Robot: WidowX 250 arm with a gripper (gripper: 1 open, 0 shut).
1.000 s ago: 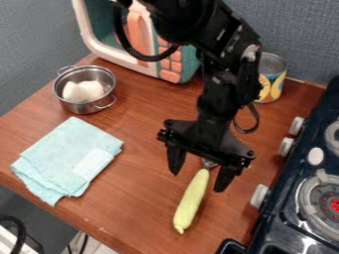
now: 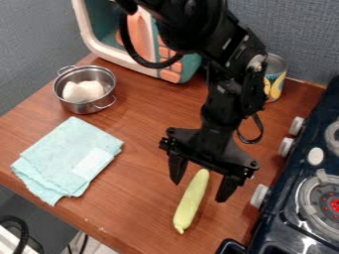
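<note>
My black gripper [image 2: 201,177] hangs low over the wooden table, its two fingers spread apart, one left and one right of the upper end of a pale yellow, elongated object [image 2: 188,206] that looks like corn or a vegetable lying on the table. Whether the fingers touch it cannot be seen; they appear wider than it.
A folded light blue cloth [image 2: 62,161] lies at left, a steel pot [image 2: 66,101] with white contents behind it. A toy microwave [image 2: 102,30] and a can [image 2: 276,79] stand at the back. A black stove [image 2: 307,213] fills the right edge.
My gripper has shifted slightly over the last second around the top end of the yellow object; the object and the other things have stayed put.
</note>
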